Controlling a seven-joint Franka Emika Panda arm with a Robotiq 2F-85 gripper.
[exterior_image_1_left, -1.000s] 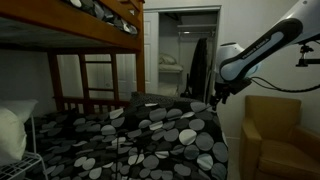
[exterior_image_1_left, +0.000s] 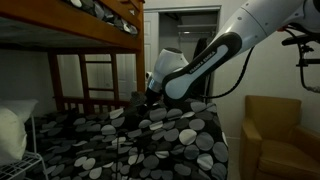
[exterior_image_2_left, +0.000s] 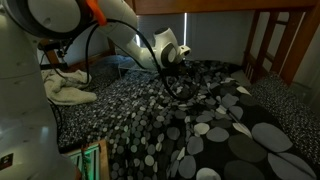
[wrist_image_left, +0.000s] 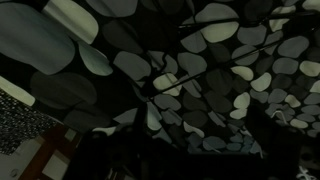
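Observation:
A dark blanket with grey and pale round spots (exterior_image_1_left: 190, 140) covers the bed, and its near right part is raised in a heap. My gripper (exterior_image_1_left: 151, 98) is over the bed, close to the top of that raised part; whether it touches the cloth cannot be told. In the second exterior view the gripper (exterior_image_2_left: 187, 50) is near the far end of the spotted blanket (exterior_image_2_left: 140, 120). The wrist view looks onto the blanket (wrist_image_left: 190, 90), with the gripper open, its dark fingers apart and nothing clearly held between them.
A wooden bunk frame (exterior_image_1_left: 100, 40) rises behind and above the bed at left. A tan armchair (exterior_image_1_left: 278, 140) stands at right. A white pillow (exterior_image_1_left: 12, 135) shows at the left edge. Thin dark lines cross the blanket in the wrist view.
From the right, near the armchair, my arm has swung left across the bed. The gripper is now over the blanket's raised part. The blanket shows no clear movement.

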